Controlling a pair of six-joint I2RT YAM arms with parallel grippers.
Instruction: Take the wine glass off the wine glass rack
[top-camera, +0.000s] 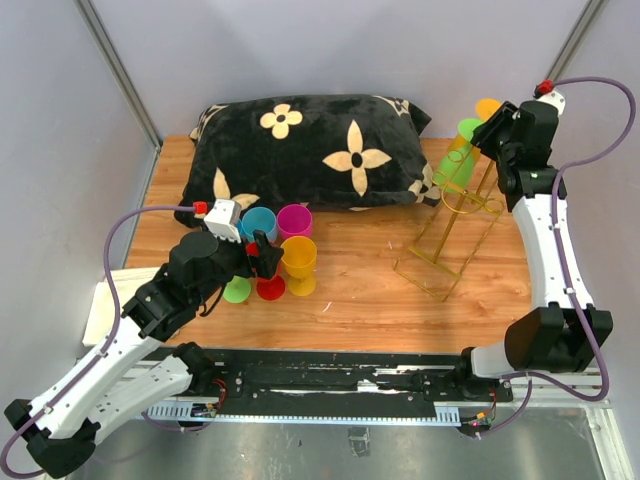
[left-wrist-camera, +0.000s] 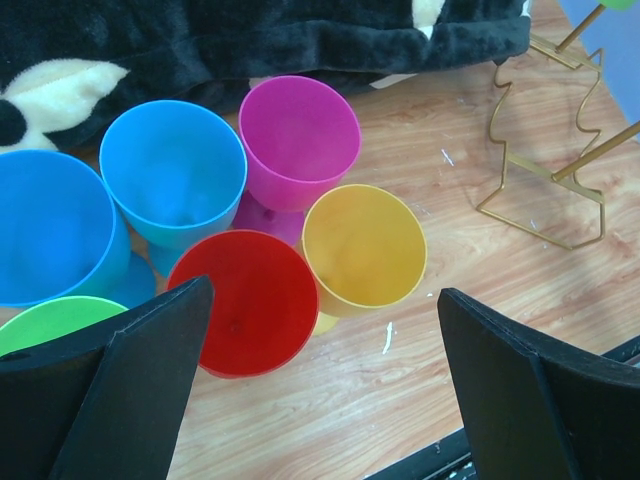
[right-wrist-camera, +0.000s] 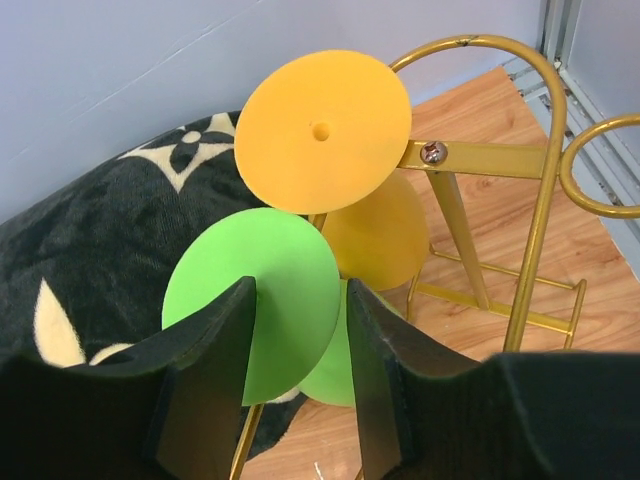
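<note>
A gold wire rack (top-camera: 430, 255) stands on the right of the table, holding inverted green (right-wrist-camera: 230, 270) and yellow (right-wrist-camera: 300, 110) glasses at its top. My right gripper is at the upper green glass's base, with one finger either side of part of it; contact is unclear. My left gripper stands open over upright coloured cups at centre-left, including a red one (left-wrist-camera: 245, 300) and a yellow one (left-wrist-camera: 370, 245).
A black flowered pillow (top-camera: 300, 150) lies along the back. A pale board (top-camera: 115, 310) is at the left edge. Bare wood (top-camera: 360, 310) lies between the cups and rack.
</note>
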